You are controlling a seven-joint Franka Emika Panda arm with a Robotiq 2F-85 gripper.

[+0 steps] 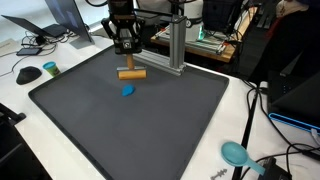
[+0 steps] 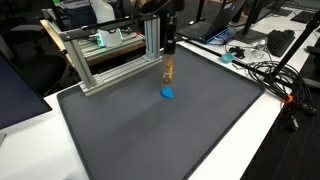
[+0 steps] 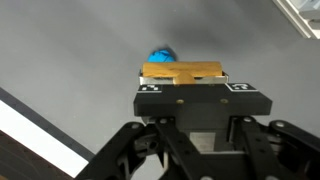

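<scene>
My gripper (image 1: 128, 52) is shut on the upright stem of a T-shaped wooden piece, which looks like a mallet (image 1: 132, 73). Its wooden crosspiece hangs lowest, near the dark mat. On the mat lies a small blue object (image 1: 128, 90), just in front of the wood in exterior view 1. Exterior view 2 has the wooden mallet (image 2: 168, 70) right above and behind the blue object (image 2: 167, 93). From the wrist, the crosspiece (image 3: 182, 69) spans the view in front of the gripper, and the blue object (image 3: 161, 56) shows partly past its edge. The fingertips themselves are hidden.
A metal-framed stand (image 2: 124, 72) is beside the arm at the mat's edge. Most of the dark mat (image 1: 150, 125) is bare. Beyond it are a green cup (image 1: 51, 69), a laptop (image 1: 36, 45) and a turquoise round object (image 1: 236, 155) on the white table.
</scene>
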